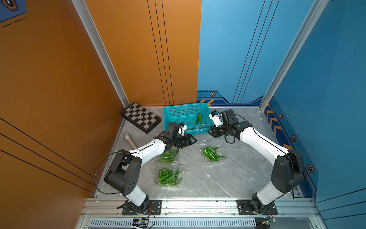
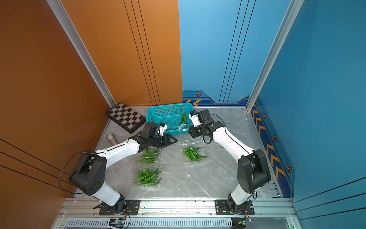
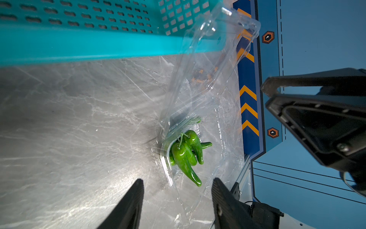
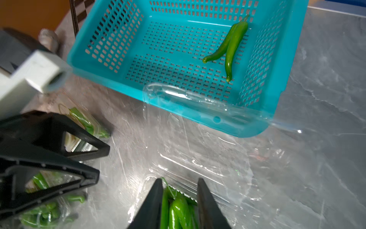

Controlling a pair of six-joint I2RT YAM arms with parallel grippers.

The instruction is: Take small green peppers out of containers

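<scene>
Green peppers lie in an open clear container, its transparent lid standing up on the basket side. Two long peppers rest at the right end of the turquoise basket. Over the table, left of the open container, my left gripper is open with nothing between its fingers. My right gripper hangs near the raised lid and is part open; the peppers seen between its fingers appear to lie below it in the container. No pepper shows gripped.
Two more clear containers of peppers stand at front left, the nearer one uncovered by the arm, the farther partly under it. A chessboard and a pale cylindrical object lie at left. The front centre and right of the table are clear.
</scene>
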